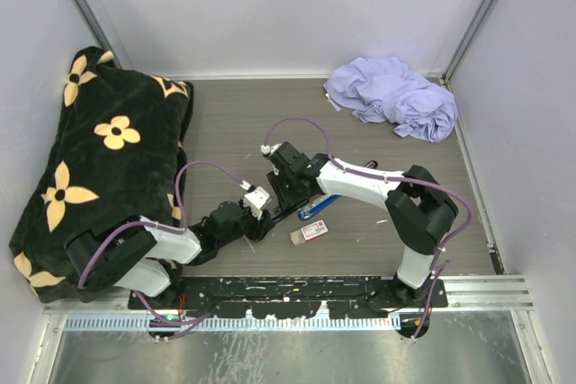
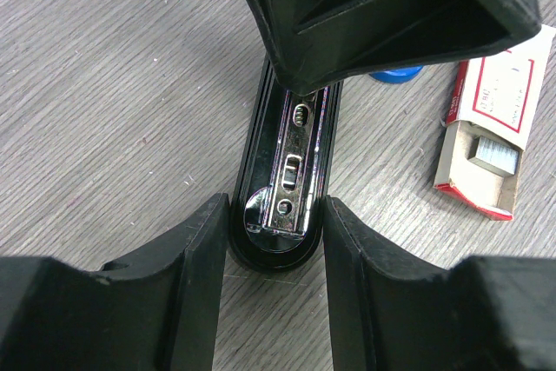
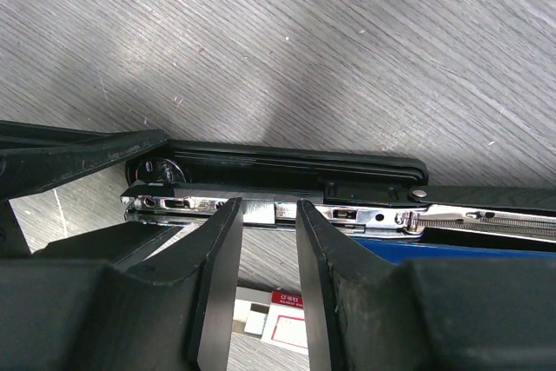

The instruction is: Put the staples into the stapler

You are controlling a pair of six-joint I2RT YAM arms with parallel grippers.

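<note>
An opened black stapler [image 2: 269, 232] lies on the table, its metal channel exposed. My left gripper is shut on its rounded end. My right gripper hovers over the channel, its fingertips slightly apart at a short silver staple strip [image 3: 259, 213] in the channel; whether they grip it is unclear. The staple box [image 2: 499, 110] lies open beside the stapler, with a staple block [image 2: 493, 156] inside. A separate blue object beside the stapler [image 3: 408, 251] shows along the lower side in the right wrist view.
A dark flowered cushion [image 1: 99, 177] fills the left of the table, and a lilac cloth [image 1: 396, 101] lies at the back right. The back middle of the table is clear.
</note>
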